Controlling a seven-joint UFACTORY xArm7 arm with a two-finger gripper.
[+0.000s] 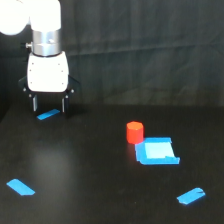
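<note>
My gripper (49, 105) hangs at the back left, pointing down, its two dark fingers apart and nothing visible between them. To the right of the middle stands a small red block (134, 132), upright on the dark table. Just in front and to the right of the block lies a whitish square (158, 150) framed with blue tape (154, 161). The gripper is far to the left of both.
A blue tape strip (48, 114) lies on the table close below the gripper. Other tape pieces mark the front left (20, 187) and front right (190, 196). The middle of the table is bare, and a dark curtain (140, 50) hangs behind.
</note>
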